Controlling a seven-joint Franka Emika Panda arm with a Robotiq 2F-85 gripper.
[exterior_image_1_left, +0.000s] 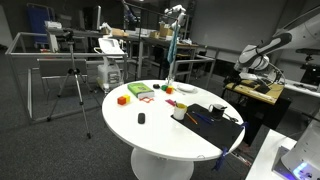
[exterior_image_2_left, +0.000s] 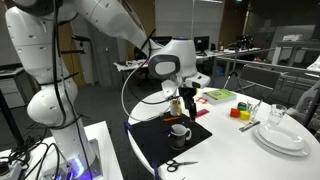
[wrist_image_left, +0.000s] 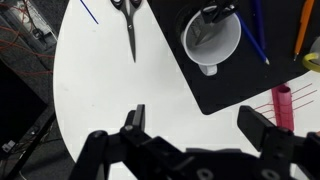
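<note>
Over the table hangs my gripper, its two black fingers (wrist_image_left: 136, 118) spread wide in the wrist view with only bare white tabletop showing between them. Ahead of the fingers, a white mug (wrist_image_left: 222, 48) with something black inside stands on the black mat (wrist_image_left: 230, 93). In exterior view 2 that mug (exterior_image_2_left: 180, 136) appears upright, below and apart from the white arm head (exterior_image_2_left: 173, 68). Dark scissors (wrist_image_left: 130, 20) lie on the tabletop beside the mat. The fingertips are hard to make out in both exterior views.
A yellow cup (exterior_image_1_left: 180, 112) stands by the mat's edge. Near the mug lie a blue pen (wrist_image_left: 251, 38) and an orange pencil (wrist_image_left: 304, 27). Farther off are a green box (exterior_image_1_left: 140, 88), coloured blocks (exterior_image_1_left: 123, 100) and a black object (exterior_image_1_left: 141, 118). Much of the table's left side is free.
</note>
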